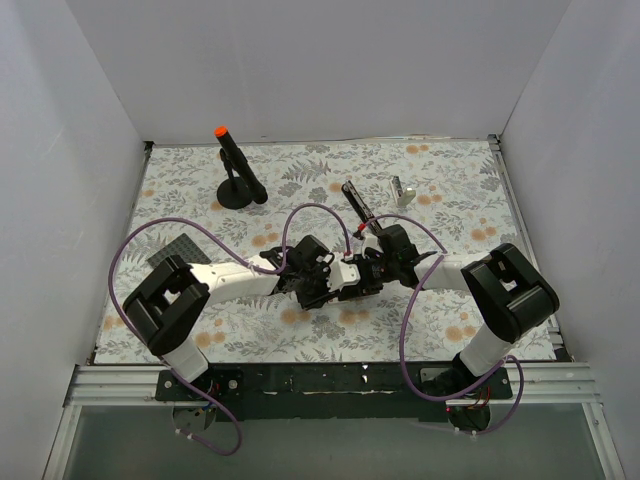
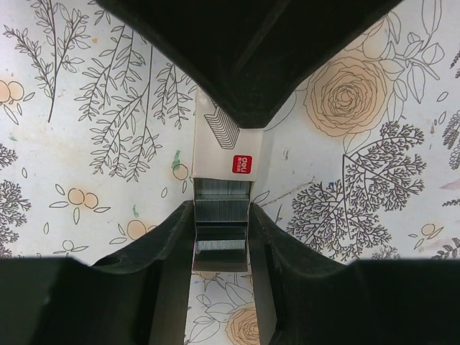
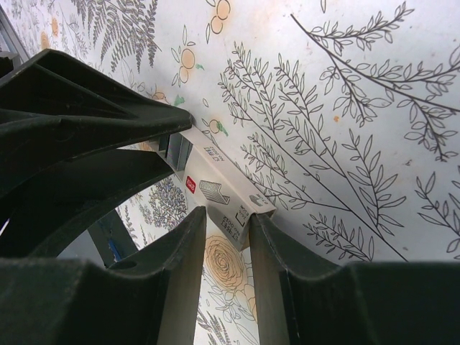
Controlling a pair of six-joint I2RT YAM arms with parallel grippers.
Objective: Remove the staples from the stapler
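A white box of staples with a red label is held up off the patterned mat, its metal staple strips (image 2: 221,188) exposed. My left gripper is shut on that exposed staple end. My right gripper is at the other end, its fingertips at the white end of the staple box; in the left wrist view it looms over that end. Whether loose staples are in the channel I cannot tell.
A black stand with an orange-tipped cylinder (image 1: 240,170), a long dark bar (image 1: 358,200), a small white item (image 1: 400,192) and a dark pad (image 1: 180,250) lie around the arms. The mat's back centre is mostly clear.
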